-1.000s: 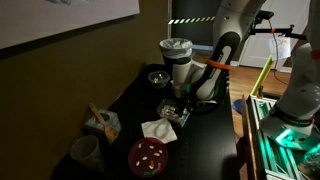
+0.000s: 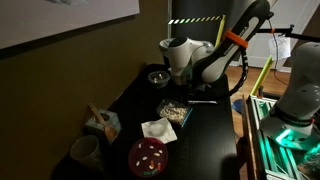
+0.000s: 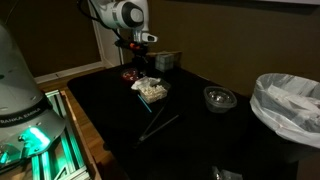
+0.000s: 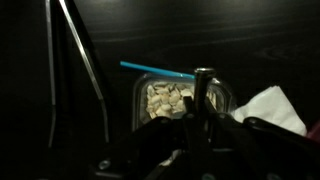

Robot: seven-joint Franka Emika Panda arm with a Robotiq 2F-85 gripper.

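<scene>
My gripper is shut on a slim rod-like object (image 4: 204, 77) with a shiny metallic end; its full shape and its other end cannot be told. Beneath it in the wrist view sits a clear tray (image 4: 139, 106) filled with small pale pieces (image 4: 165, 97), partly covered by the fingers. The same tray (image 2: 173, 112) lies on the dark table in exterior view 1, with the gripper (image 2: 182, 84) raised over its far side. A thin blue stick (image 4: 155, 69) lies along one edge of the tray.
Long metal tongs (image 4: 84, 55) lie apart from the tray. A white napkin (image 2: 158, 130) and a dark red plate (image 2: 148, 165) are nearer exterior camera 1. A glass bowl (image 3: 220, 98) and a lined bin (image 3: 285, 105) stand elsewhere. Bare table surrounds the tongs.
From low at the tray, my arm has risen and drawn back toward the bin side in exterior view 1. The tray, napkin and plate look unmoved.
</scene>
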